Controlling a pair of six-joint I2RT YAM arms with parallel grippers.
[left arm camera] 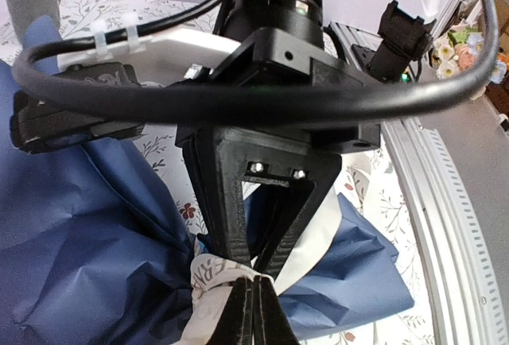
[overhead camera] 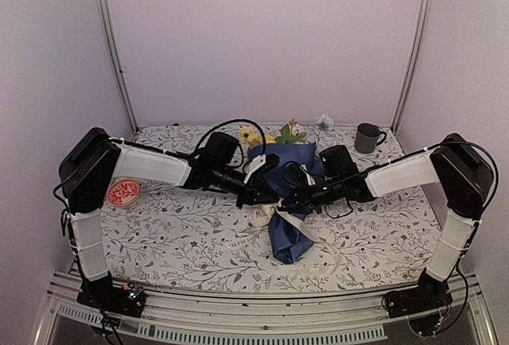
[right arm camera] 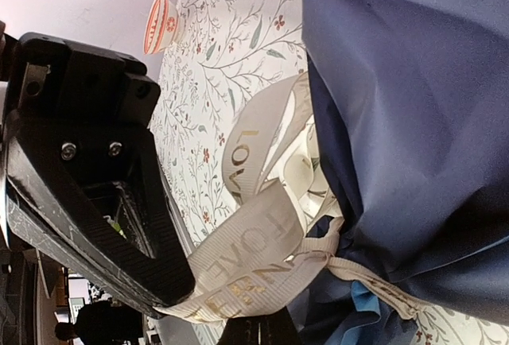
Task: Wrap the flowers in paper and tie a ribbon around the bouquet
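The bouquet lies mid-table in blue wrapping (overhead camera: 290,246), with yellow flowers (overhead camera: 251,136) at its far end. A whitish ribbon (right arm camera: 262,226) with gold letters circles its gathered neck, looped and twisted on the near side in the right wrist view. My left gripper is shut beside the neck; ribbon runs against its fingertips in the right wrist view, and whether it is pinched cannot be told. Close by on the right, my right gripper (overhead camera: 285,202) is shut too, its tips (right arm camera: 258,333) low in its own view and right at the ribbon.
A dark grey mug (overhead camera: 367,137) stands at the back right. At the left sits a red-and-white bowl (overhead camera: 123,192), partly behind the left arm. The near part of the patterned table is mostly clear, apart from a ribbon tail on the right.
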